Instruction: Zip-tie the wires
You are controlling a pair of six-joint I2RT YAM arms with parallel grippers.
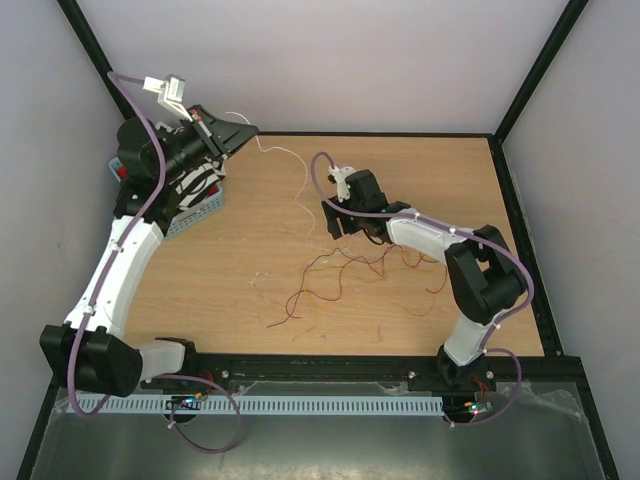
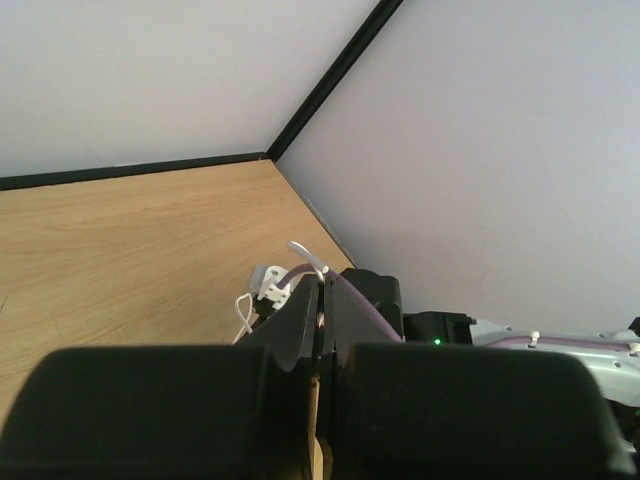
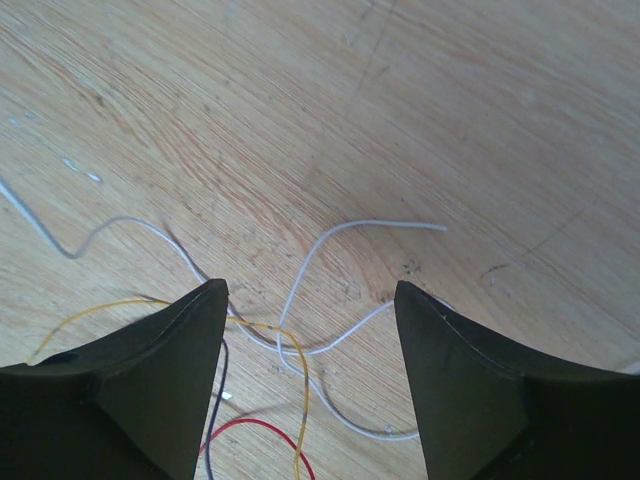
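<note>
My left gripper point(image 1: 240, 130) is raised at the upper left, shut, with a thin white wire point(image 1: 300, 165) hanging near it down to the table; whether the wire is between its fingers I cannot tell. In the left wrist view its fingers meet. My right gripper point(image 1: 334, 222) is low over the table's middle, part open, above tangled coloured wires point(image 1: 338, 282). In the right wrist view, white wire point(image 3: 375, 223), yellow wire point(image 3: 305, 390) and red wire point(image 3: 262, 423) lie around and below its fingers, nothing clearly held.
A blue basket point(image 1: 195, 215) with dark, white and red contents sits at the table's left, partly under the left arm. The wooden table point(image 1: 450, 170) is clear at the back right and front left. Walls stand close on the sides.
</note>
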